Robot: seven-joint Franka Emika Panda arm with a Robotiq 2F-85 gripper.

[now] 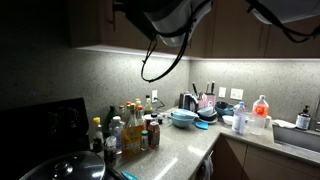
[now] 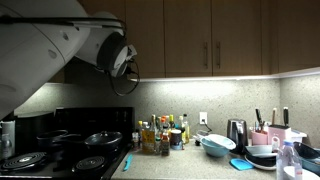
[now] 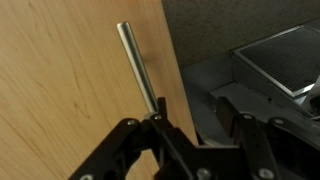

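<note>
A wooden cabinet door point(image 3: 70, 80) fills the left of the wrist view, with a slim metal bar handle point(image 3: 137, 65) on it near its edge. My gripper stands open at that edge, its fingers apart. The left finger point(image 3: 161, 112) lies close to the lower end of the handle; whether they touch I cannot tell. To the right, the other finger point(image 3: 224, 112) shows over a dark grey area beyond the wood. In exterior view 2 the arm point(image 2: 60, 45) reaches up to the upper cabinets point(image 2: 170, 40). Exterior view 1 cuts off the gripper at the top.
Below, several bottles point(image 1: 133, 130) crowd the counter by the stove point(image 2: 60, 150) and its lidded pan point(image 2: 104, 141). Bowls point(image 1: 182, 117), a knife block point(image 1: 206, 102) and jugs point(image 1: 260, 107) stand farther along. A cable point(image 1: 152, 62) hangs from the arm. Counter space in front is bare.
</note>
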